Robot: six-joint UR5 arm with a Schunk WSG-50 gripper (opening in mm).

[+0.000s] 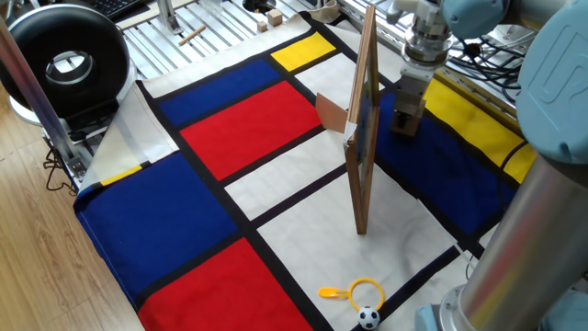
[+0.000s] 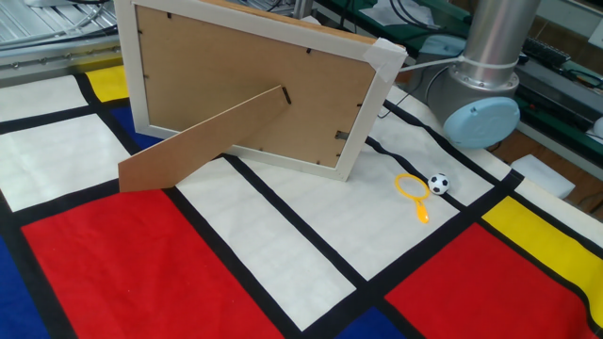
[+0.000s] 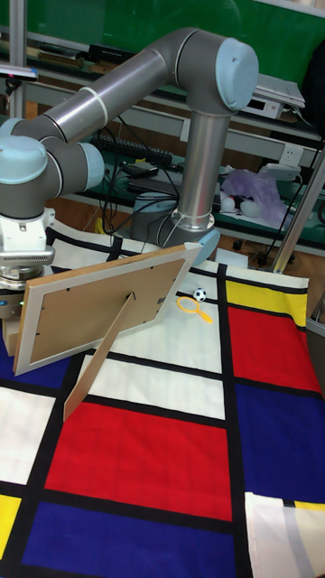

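A picture frame (image 1: 364, 138) stands upright on the cloth, propped by its brown back leg (image 2: 203, 143); its back faces the camera in the second and third exterior views. My gripper (image 1: 407, 124) hangs on the opposite side of the frame from that leg, pointing down over the blue patch. Its fingertips are too small and dark to show whether they are apart or together. A yellow magnifying glass (image 1: 366, 293) lies flat on the white patch, and a small football (image 1: 368, 317) rests against its ring. In the second exterior view the frame hides my gripper.
A cloth (image 2: 273, 254) with red, blue, yellow and white blocks covers the table. Small wooden blocks (image 1: 275, 17) sit on the slatted metal surface at the back. A black round object (image 1: 69, 64) stands at the left. The cloth's red and blue areas at the front left are clear.
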